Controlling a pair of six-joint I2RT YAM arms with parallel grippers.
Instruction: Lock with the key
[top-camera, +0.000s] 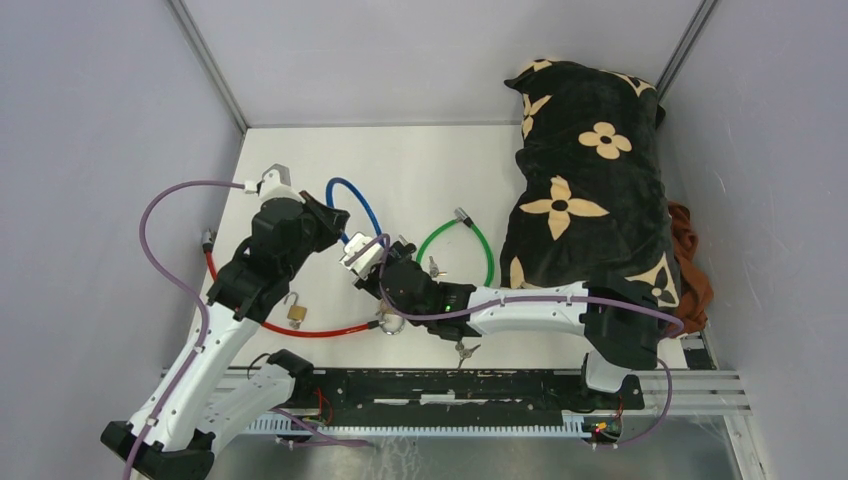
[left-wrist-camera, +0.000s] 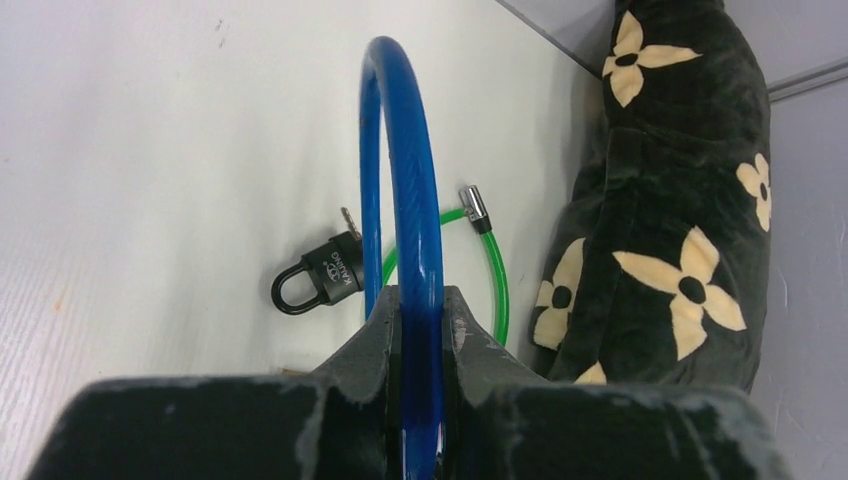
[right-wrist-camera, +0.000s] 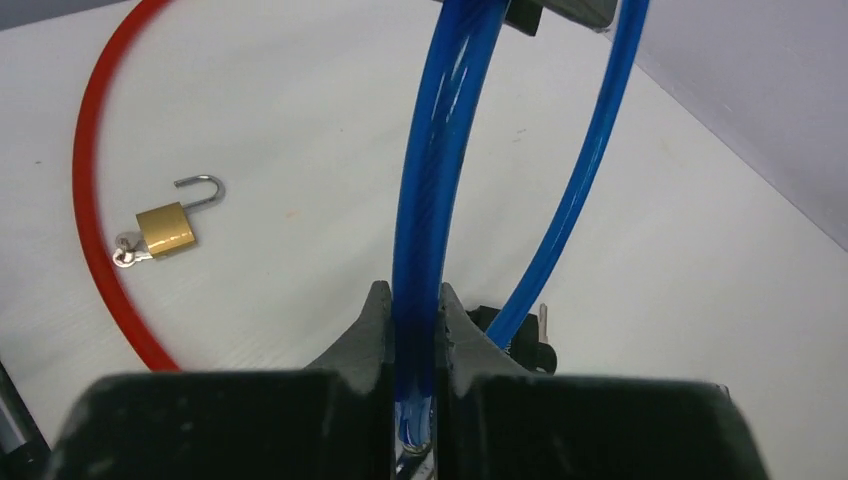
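A blue cable lock (top-camera: 337, 184) is held up by both grippers. In the left wrist view its loop rises from my left gripper, shut on the tube. My right gripper is shut on the blue tube as well, just above a clear end fitting. A black padlock (left-wrist-camera: 330, 268) with a key (left-wrist-camera: 350, 222) lies on the board beyond the loop. A brass padlock (right-wrist-camera: 165, 229) with open shackle and keys (right-wrist-camera: 125, 252) lies beside the red cable. Loose keys (top-camera: 463, 350) lie near the front edge.
A red cable (top-camera: 312, 332) lies front left, a green cable (top-camera: 485, 250) centre right. A black flowered cushion (top-camera: 585, 200) fills the right side. The back left and centre of the white board (top-camera: 420, 150) are clear.
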